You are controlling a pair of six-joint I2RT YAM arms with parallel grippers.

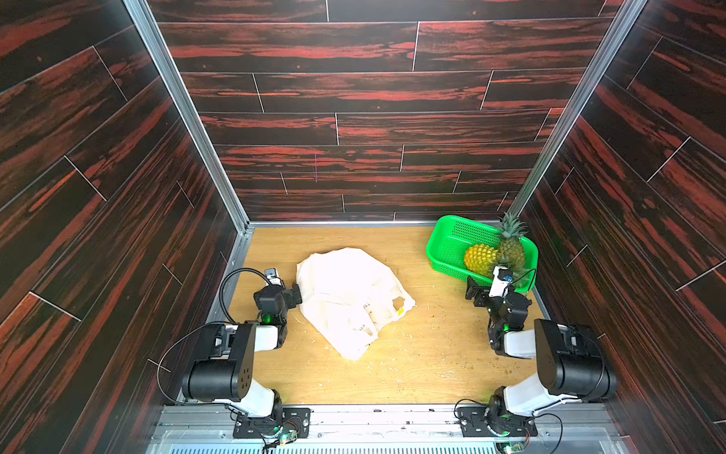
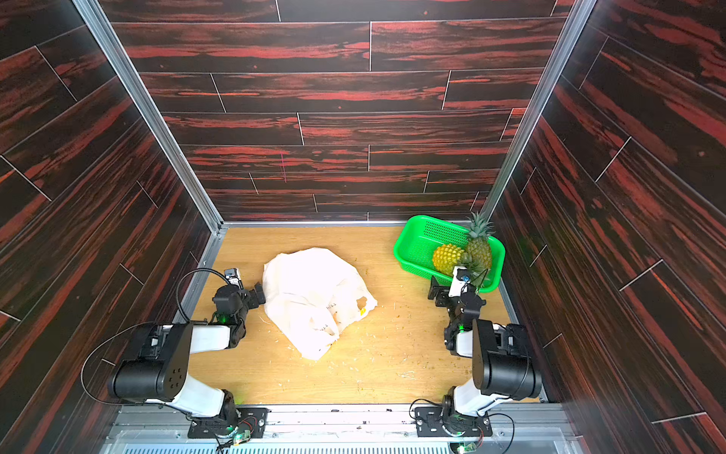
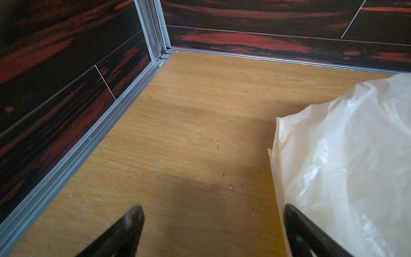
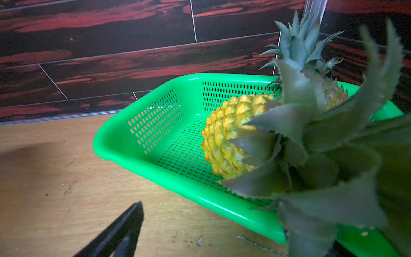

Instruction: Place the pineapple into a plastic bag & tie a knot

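Observation:
A crumpled white plastic bag sits puffed up on the left-middle of the table, also filling the right of the left wrist view. A yellow pineapple and a greener pineapple lie in a green basket at the back right. My left gripper is open beside the bag's left edge, nothing between its fingers. My right gripper is open at the basket's front edge, near pineapple leaves that hide part of it in the right wrist view.
The wooden table is clear between bag and right arm and behind the bag. Dark wood-patterned walls with metal edging enclose the back and sides.

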